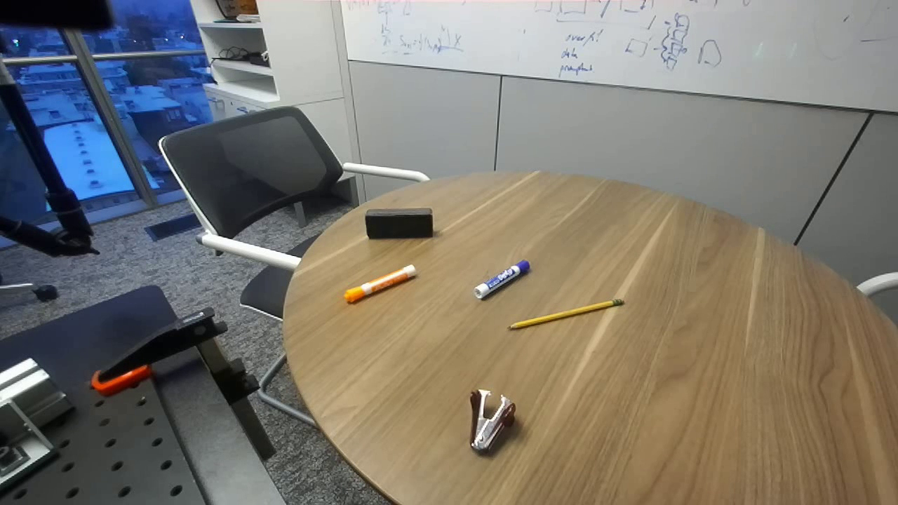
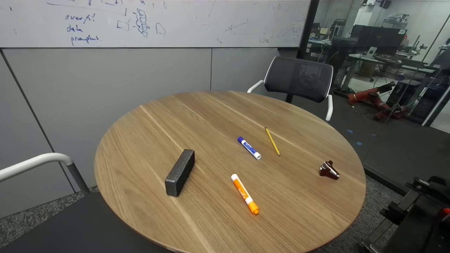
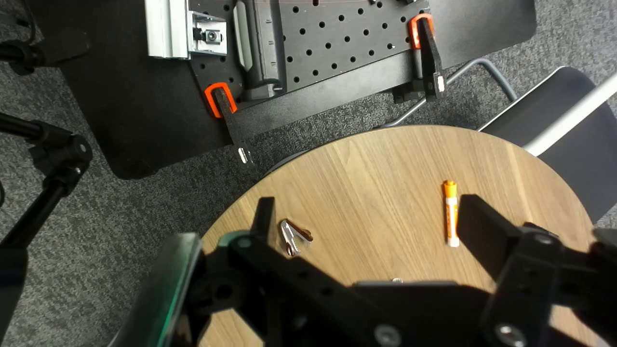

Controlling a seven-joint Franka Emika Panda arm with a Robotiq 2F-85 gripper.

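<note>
My gripper is open, its two fingers far apart at the bottom of the wrist view, with the staple remover and the orange marker on the tabletop far below between them. On the round wooden table (image 1: 715, 353) lie an orange marker (image 1: 380, 283), a blue marker (image 1: 502, 279), a yellow pencil (image 1: 565, 315) and a dark red staple remover (image 1: 490, 421). A black eraser-like block (image 2: 180, 173) rests toward the table's left in exterior view 2. In the wrist view the gripper body hides much of the table, including most of the blue marker and the pencil.
A black bench (image 3: 370, 86) with orange-marked clamps borders the table. One mesh chair (image 1: 252, 168) stands against the table's edge, another chair (image 2: 298, 80) at its far side. Wide stretches of bare tabletop separate the objects.
</note>
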